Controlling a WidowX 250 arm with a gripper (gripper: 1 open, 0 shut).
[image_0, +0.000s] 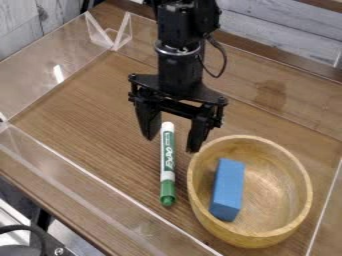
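Note:
A black robot gripper (171, 125) hangs over the middle of the table with its fingers spread open, nothing visible between them. Just below it a green-and-white marker (167, 170) lies lengthwise on the wooden table. To its right, a tan bowl (287, 195) holds a blue block (227, 190).
The wooden table (80, 130) is clear to the left and at the back right. Clear side walls stand at the left edge. A black cable shows at the lower left corner.

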